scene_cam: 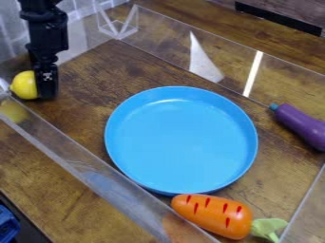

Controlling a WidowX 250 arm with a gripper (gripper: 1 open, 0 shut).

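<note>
A black gripper (44,78) reaches down at the far left onto a yellow round object (23,87), which sits against the clear wall of the bin. The fingertips are at the object's right side, partly over it; whether they stand around it or beside it is hard to tell at this size.
A large blue plate (181,138) fills the middle. An orange toy carrot (210,214) lies at the front right and a purple eggplant (299,126) at the right. Clear walls edge the wooden floor. Bare wood lies between gripper and plate.
</note>
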